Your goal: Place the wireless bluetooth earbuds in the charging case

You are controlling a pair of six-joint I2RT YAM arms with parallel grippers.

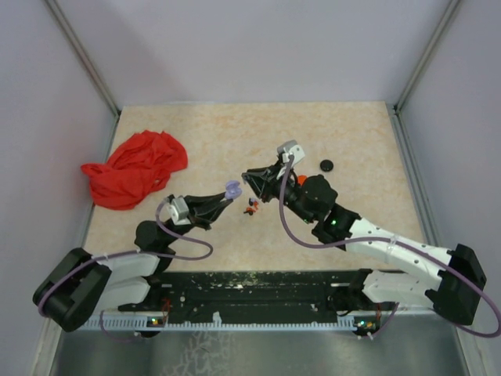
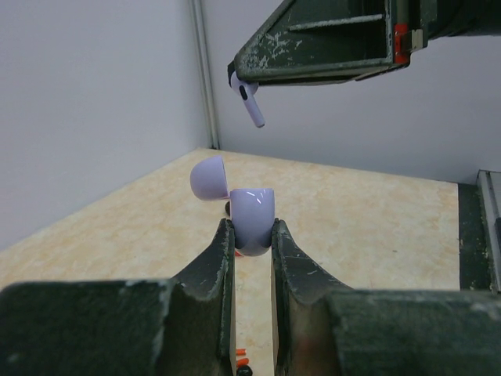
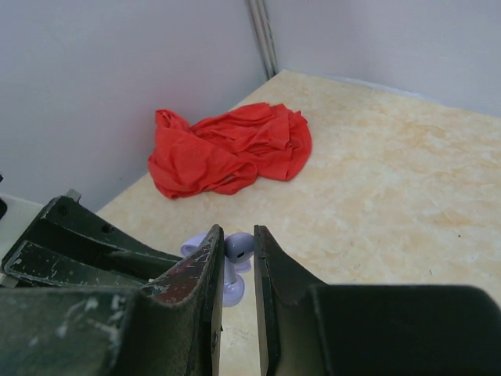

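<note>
My left gripper (image 1: 224, 199) is shut on the lilac charging case (image 2: 252, 215), whose lid (image 2: 208, 178) stands open. My right gripper (image 1: 253, 178) is shut on a lilac earbud, seen in the left wrist view hanging stem down (image 2: 252, 106) just above and beyond the open case. In the right wrist view the case sits behind and partly under the earbud, largely hidden by the fingertips.
A red cloth (image 1: 137, 164) lies at the back left. Small colored items (image 1: 250, 207) lie on the table (image 1: 219, 133) below the grippers. A black disc (image 1: 326, 165) lies at the right. The back of the table is otherwise clear.
</note>
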